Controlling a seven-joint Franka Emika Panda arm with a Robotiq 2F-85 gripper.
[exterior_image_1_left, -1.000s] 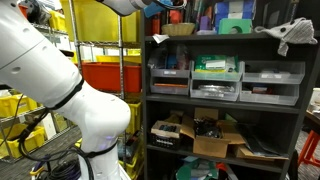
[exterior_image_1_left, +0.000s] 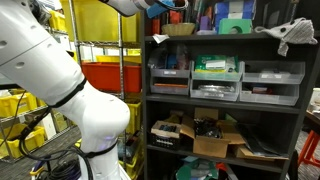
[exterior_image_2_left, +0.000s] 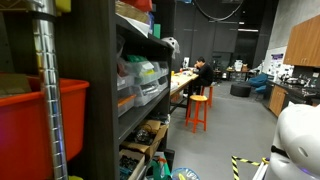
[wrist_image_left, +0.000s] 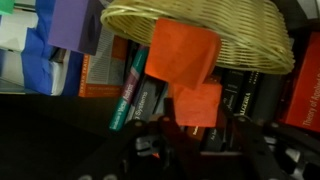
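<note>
In the wrist view an orange object (wrist_image_left: 197, 104), soft or block-like, sits between the dark fingers of my gripper, which is shut on it. Its upper part spreads in front of a woven basket (wrist_image_left: 248, 35). The fingers are dark and blurred, so their exact contact is hard to see. From exterior view 1, my arm reaches across the top left to the upper shelf, close to the basket (exterior_image_1_left: 178, 29). Exterior view 2 does not show the gripper clearly.
Several upright books (wrist_image_left: 148, 97) stand below the basket in the wrist view. Clear plastic drawers (exterior_image_1_left: 217, 90) fill the middle shelf (exterior_image_1_left: 225, 103), with cardboard boxes (exterior_image_1_left: 208, 132) lower down. A grey cloth-like thing (exterior_image_1_left: 295, 35) hangs at the upper right. Open floor (exterior_image_2_left: 215, 145) lies beside the shelving.
</note>
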